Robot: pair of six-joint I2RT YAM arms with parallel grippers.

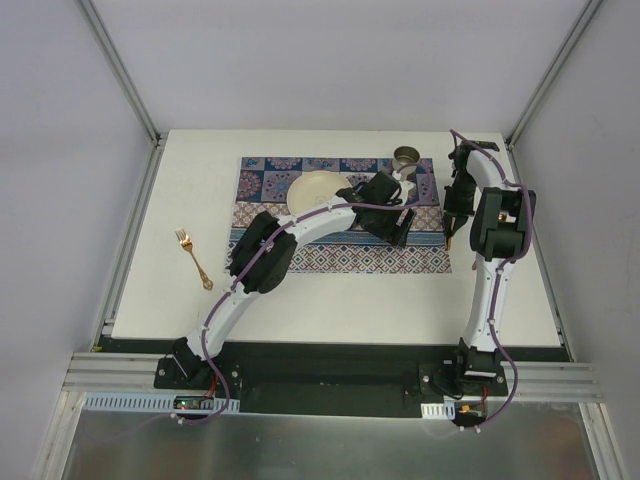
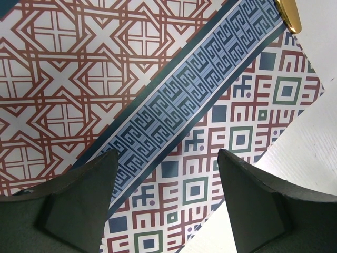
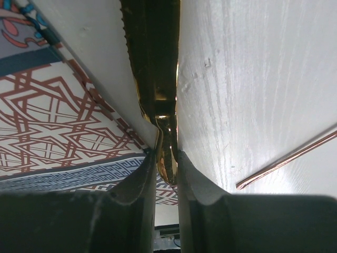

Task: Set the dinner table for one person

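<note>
A patterned placemat (image 1: 300, 260) holds a cream plate (image 1: 310, 190), partly hidden by my left arm. A gold knife (image 3: 152, 63) lies on the white table just right of the mat; my right gripper is at the end of its handle, fingers close around it, whether firmly closed cannot be seen. My left gripper hangs over the mat's right part, fingers apart with nothing between them. A gold fork (image 1: 195, 258) lies on the table left of the mat.
A metal cup (image 1: 405, 157) stands at the mat's back right. A thin copper-coloured utensil (image 3: 284, 158) lies right of the knife. The table's front and left areas are mostly clear.
</note>
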